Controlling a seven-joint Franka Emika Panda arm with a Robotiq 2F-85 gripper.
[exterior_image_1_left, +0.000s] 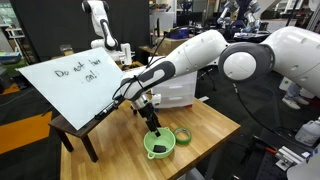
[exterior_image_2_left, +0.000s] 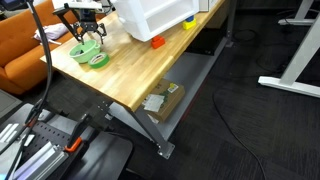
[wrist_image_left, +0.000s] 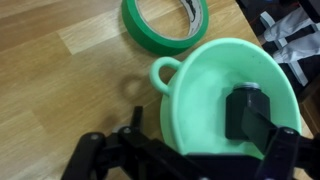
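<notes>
A mint-green bowl (exterior_image_1_left: 159, 139) with small loop handles stands near the table's front edge. Inside it lies a black object (wrist_image_left: 247, 103), seen clearly in the wrist view. My gripper (exterior_image_1_left: 153, 126) points down over the bowl's back rim, its fingers open. Dark fingers (wrist_image_left: 135, 152) reach in from the bottom of the wrist view, spread apart on either side of the bowl's near part. Nothing shows held between them. Whether they touch the bowl cannot be told.
Right beside the bowl lies a roll of green tape (exterior_image_1_left: 182, 134). A leaning whiteboard (exterior_image_1_left: 75, 88) is at the left, and a white bin (exterior_image_2_left: 158, 14) stands farther back. Small red (exterior_image_2_left: 157, 42) and yellow blocks (exterior_image_2_left: 190, 22) sit near it. Bare wood (wrist_image_left: 60, 90) lies left of the bowl.
</notes>
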